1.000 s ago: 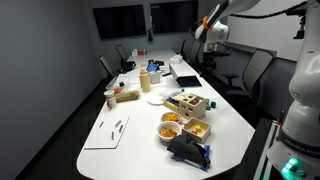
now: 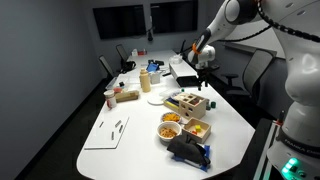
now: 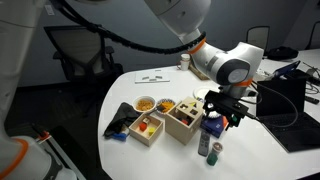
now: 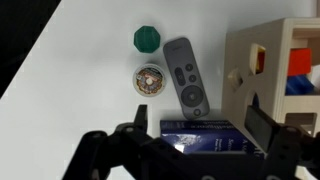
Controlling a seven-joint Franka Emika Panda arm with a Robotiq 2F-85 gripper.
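Observation:
My gripper hangs open above the table, its fingers wide apart. In the wrist view a dark blue box (image 4: 195, 138) lies partly between and below the fingers, its lower part cut off by the gripper. Just ahead of it are a dark grey remote (image 4: 185, 78), a small round tin (image 4: 149, 80) and a green-topped item (image 4: 147, 39). A wooden box with compartments (image 4: 270, 75) stands to the right. From exterior view 2, my gripper (image 3: 226, 114) is over the blue box (image 3: 212, 126), beside the wooden box (image 3: 182, 119).
A shallow wooden tray (image 3: 146, 131), bowls of snacks (image 3: 145, 103) and a crumpled black cloth (image 3: 124, 117) occupy another part of the table. A black laptop (image 3: 290, 90) and white plate (image 3: 205, 102) are nearby. Bare tabletop (image 4: 60, 70) shows left of the tin.
In exterior view 1 the gripper has come down and nearer the table objects over the last second. The objects on the table look unmoved.

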